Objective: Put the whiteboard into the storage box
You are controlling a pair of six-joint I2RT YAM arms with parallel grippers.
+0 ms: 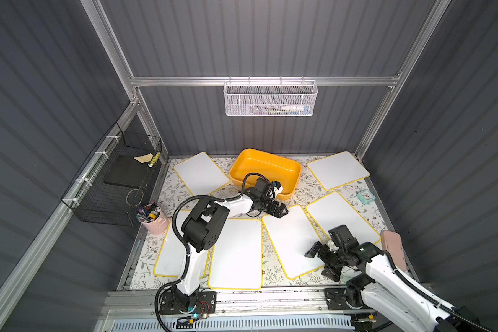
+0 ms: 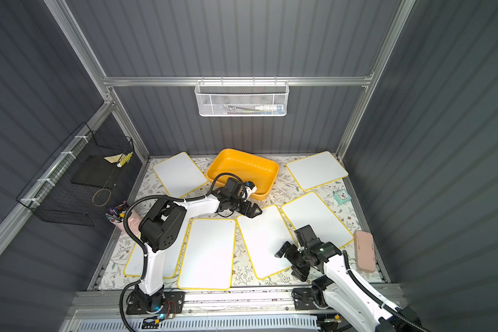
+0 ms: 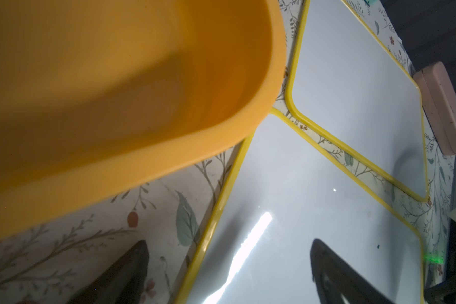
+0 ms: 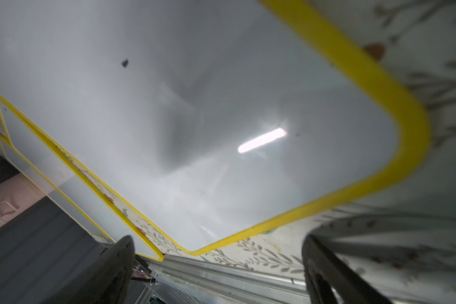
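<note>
Several white whiteboards with yellow edging lie flat on the table. One whiteboard (image 1: 295, 240) sits tilted at the middle, between the two arms. The orange storage box (image 1: 262, 161) stands empty at the back centre. My left gripper (image 1: 278, 209) is open just in front of the box, over the far end of the middle whiteboard. Nothing is between its fingers. At that board's near right corner hovers my right gripper (image 1: 318, 262), also open and empty. In the right wrist view the board's rounded corner (image 4: 400, 147) shows beyond the fingers (image 4: 334, 276).
Another whiteboard (image 1: 236, 254) lies left of the middle one, and one more (image 1: 345, 217) lies right. A pink case (image 1: 393, 249) and a small teal clock (image 1: 365, 196) line the right side. A pen cup (image 1: 156, 221) stands at left.
</note>
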